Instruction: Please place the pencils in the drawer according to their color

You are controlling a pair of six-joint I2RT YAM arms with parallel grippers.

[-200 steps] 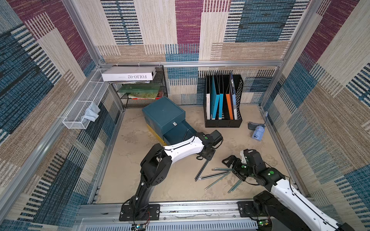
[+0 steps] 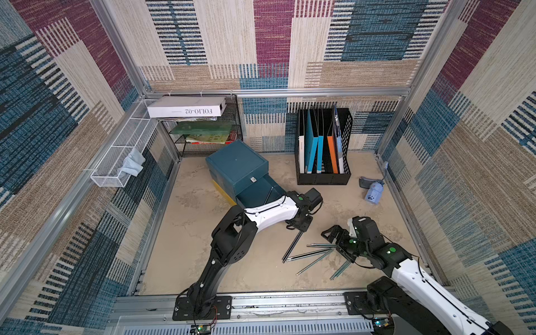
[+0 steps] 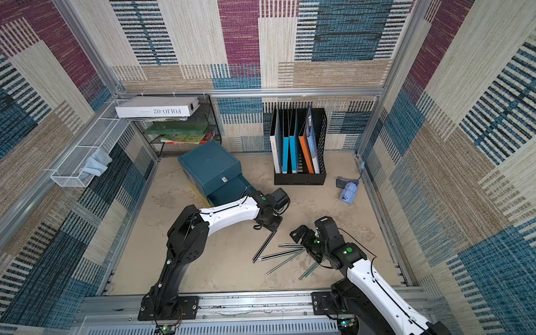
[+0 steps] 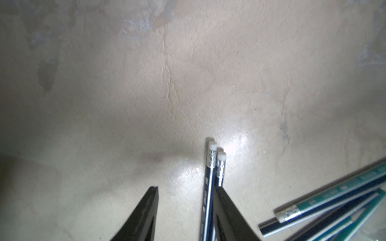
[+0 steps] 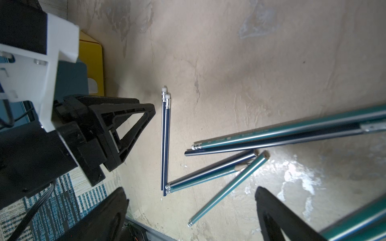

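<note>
Two dark navy pencils (image 4: 208,184) lie side by side below my left gripper, whose fingers stand apart with nothing seen between them. More pencils, teal and navy, lie crossed to their right, near my right gripper (image 2: 340,243); in the right wrist view its fingertips are apart above a teal pencil (image 5: 227,188). The teal drawer unit (image 2: 234,162) has an open drawer (image 2: 256,191) behind my left gripper, with something thin inside.
A black file holder (image 3: 298,177) with folders stands at the back right. A blue object (image 2: 374,192) lies at the right. Wire shelves (image 3: 167,139) and a white basket (image 2: 114,167) are at the back left. The left foreground is clear.
My left arm has shifted very slightly, mostly at its elbow. The right arm, pencils and drawer look unchanged.
</note>
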